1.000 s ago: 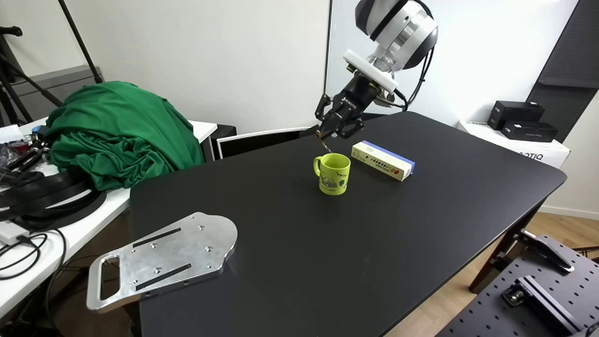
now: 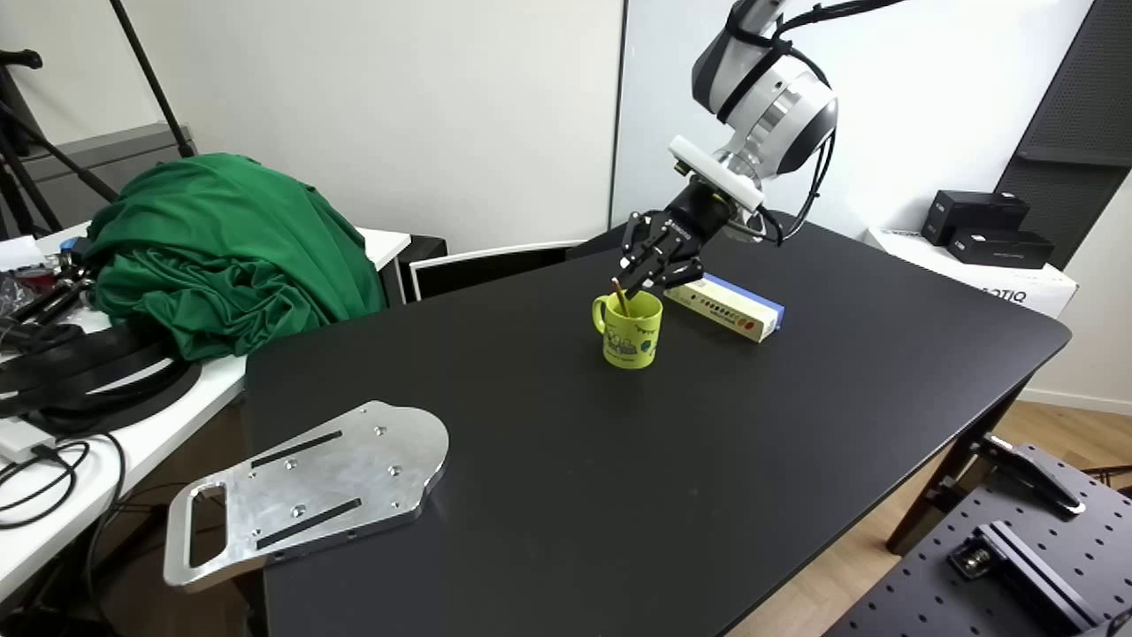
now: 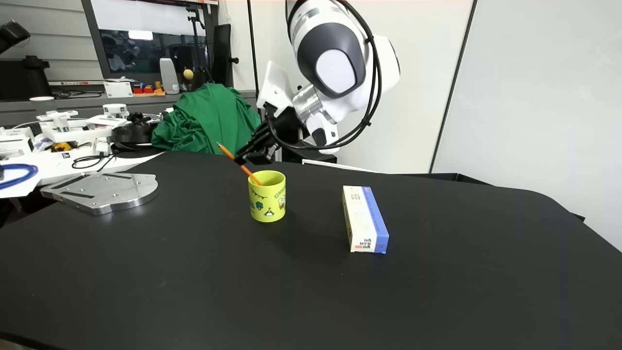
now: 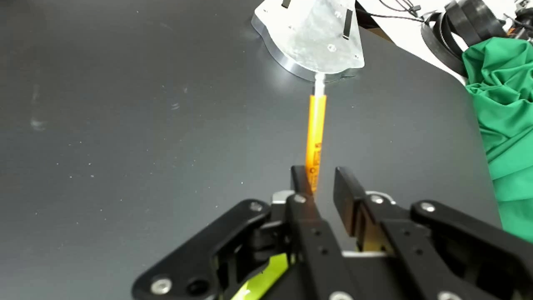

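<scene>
A lime-green mug [image 2: 631, 341] stands upright on the black table, its handle toward the left in exterior view 1. An orange pencil [image 3: 245, 169] leans in it, lower end inside the cup and upper end sticking out up and to the left. My gripper is just above the rim. In the wrist view the pencil [image 4: 315, 132] runs along the inner side of the left finger [image 4: 300, 182], while a gap shows between it and the right finger. Whether the fingers pinch the pencil farther back is hidden.
A white and blue box [image 3: 364, 218] lies beside the mug. The silver metal plate [image 2: 329, 478] rests at the table's left edge, with green cloth [image 2: 228, 249] on the side table beyond. The table's front and right are clear.
My gripper has shifted lower and to the right. The pencil, earlier above the mug at the gripper, now stands with its lower end inside the mug. Mug and box have not moved.
</scene>
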